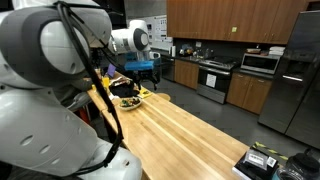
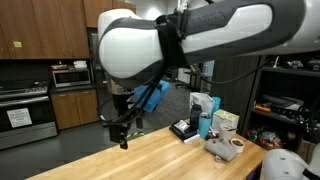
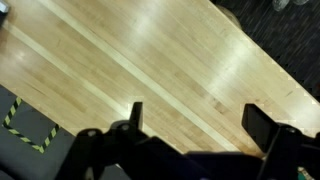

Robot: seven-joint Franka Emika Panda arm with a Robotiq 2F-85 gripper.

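My gripper is open over bare wooden tabletop (image 3: pixel 150 70), with nothing between its fingers in the wrist view. In exterior view 1 the gripper (image 1: pixel 150 72) hangs above the far left part of the table. A bowl of mixed items (image 1: pixel 129 102) stands near the table's left edge. The second exterior view shows the gripper (image 2: pixel 124 138) held above the tabletop, which looks clear beneath it.
A dark boxy item (image 1: pixel 257 162) and a dark round-topped item (image 1: pixel 300 167) sit at the table's near right. In exterior view 2, a blue container (image 2: pixel 205 126) and a grey object (image 2: pixel 223 148) stand on the right. The middle of the table is free.
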